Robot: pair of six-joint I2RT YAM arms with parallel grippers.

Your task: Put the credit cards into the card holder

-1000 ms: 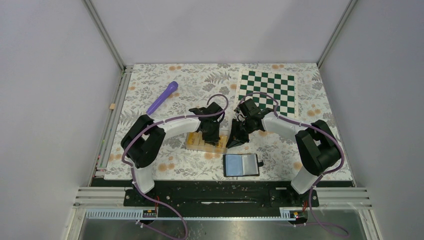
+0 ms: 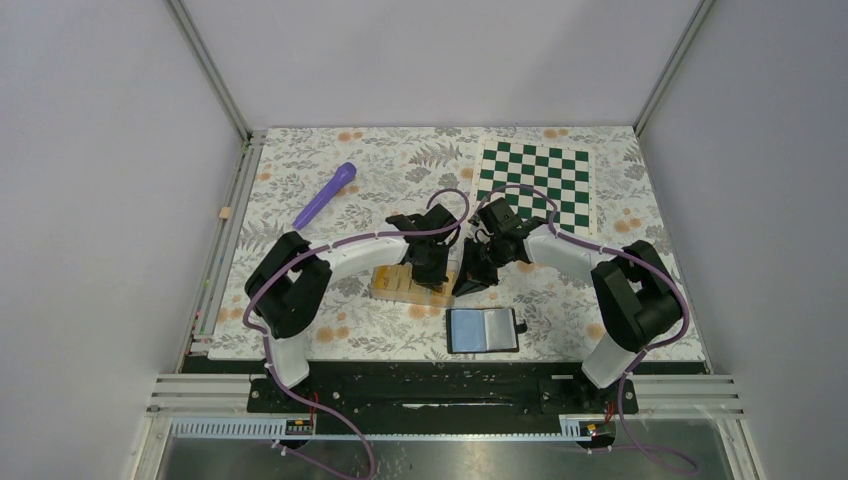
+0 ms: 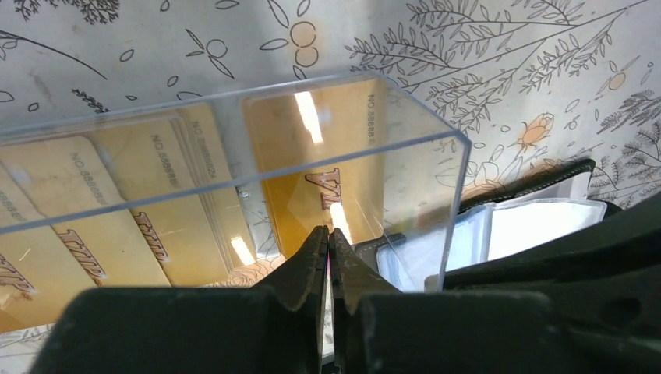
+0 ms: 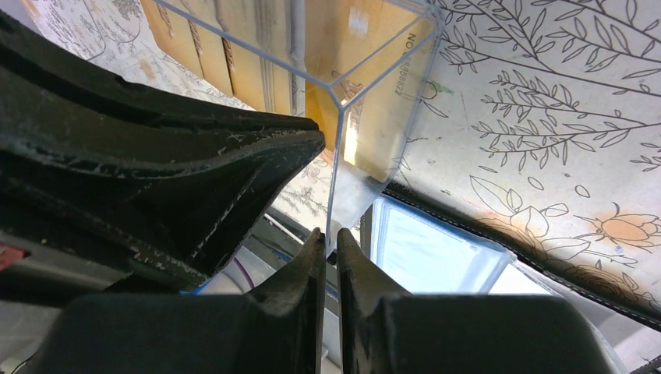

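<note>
A clear plastic box [image 2: 388, 298] lies at the table's centre with gold credit cards [image 3: 183, 195] inside, several stacked at left and one [image 3: 312, 140] apart at the right end. My left gripper is shut, with nothing visible between its fingertips, above the box beside that separate card. My right gripper is shut on the box's corner wall [image 4: 337, 179]. The open card holder [image 2: 468, 330], dark-edged with clear blue-looking and white sleeves, lies just in front of the box, toward the table's near edge.
A green checkered board [image 2: 560, 170] lies at the back right and a purple microphone-shaped object [image 2: 325, 195] at the back left. The table's left and right sides are mostly clear. Both grippers are close together at the centre.
My left arm and gripper have shifted slightly to the right, toward the box's right end. The gripper's fingers closed without catching the separate gold card, which is still lying in the box. The right arm, box and card holder look unchanged.
</note>
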